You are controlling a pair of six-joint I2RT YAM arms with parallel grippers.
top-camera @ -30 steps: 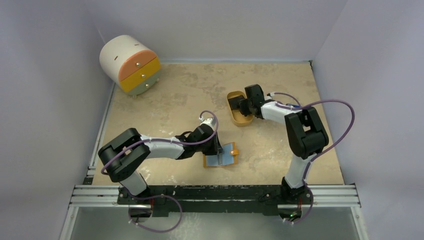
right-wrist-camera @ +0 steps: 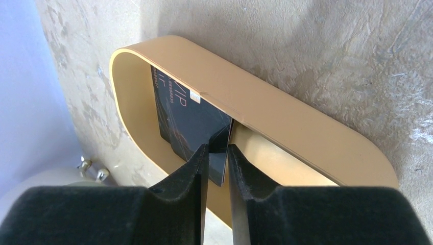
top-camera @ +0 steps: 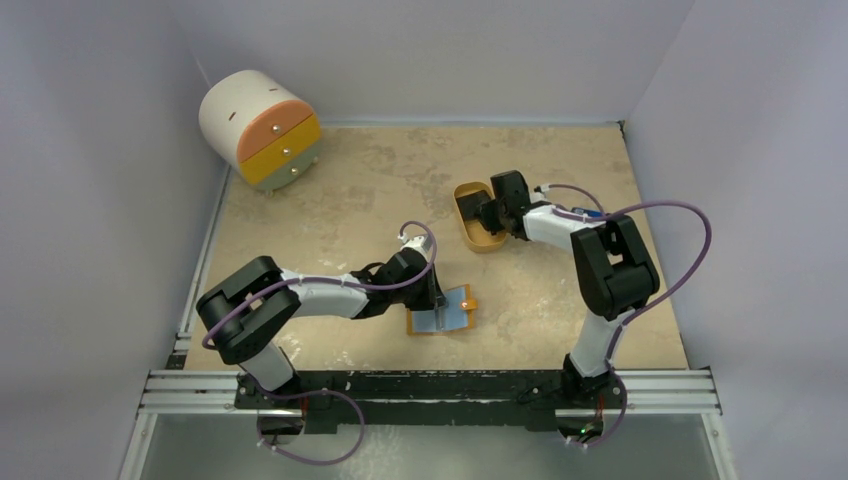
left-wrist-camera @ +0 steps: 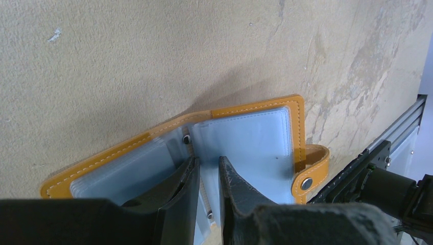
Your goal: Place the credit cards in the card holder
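Note:
The card holder point(left-wrist-camera: 247, 135) lies spread open on the table, blue inside with a tan stitched border and a snap tab. Over its spine hovers my left gripper, part open, with no card between its fingertips; contact with the holder cannot be told. Black credit cards point(right-wrist-camera: 191, 115) lie overlapping in one end of a tan oval tray point(right-wrist-camera: 301, 120). My right gripper is part open, reaching into this tray at the top card's edge. One finger point(right-wrist-camera: 201, 163) covers part of that card, and the other is just past its edge.
A white round-sided cabinet with coloured drawers point(top-camera: 282, 150) stands at the back left. Something blue point(top-camera: 588, 212) lies beyond the right arm. Bare table point(top-camera: 370, 180) spreads between cabinet and tray.
My right gripper has shifted very slightly at the tray, a touch toward the front. The left arm, the holder and the tray look unmoved.

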